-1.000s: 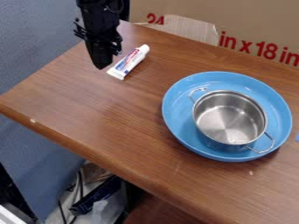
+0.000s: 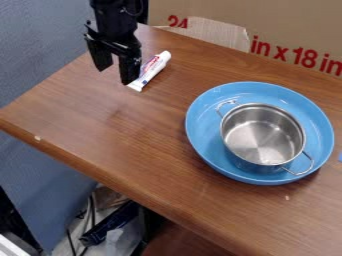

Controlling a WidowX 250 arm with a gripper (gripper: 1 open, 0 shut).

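My black gripper (image 2: 115, 62) hangs over the back left of the wooden table, its fingers pointing down just left of a white toothpaste tube (image 2: 151, 70), which it partly hides. Whether the fingers are open or shut is hard to make out. A steel pot (image 2: 261, 135) with two handles sits on a light blue plate (image 2: 209, 160) at the right of the table.
A cardboard box (image 2: 287, 30) stands along the back edge. The middle and front left of the wooden table (image 2: 120, 140) are clear. Cables and loose items lie below the table's left edge.
My gripper has moved slightly right and lower, toward the toothpaste tube, and now covers more of it. The pot and plate have not moved.
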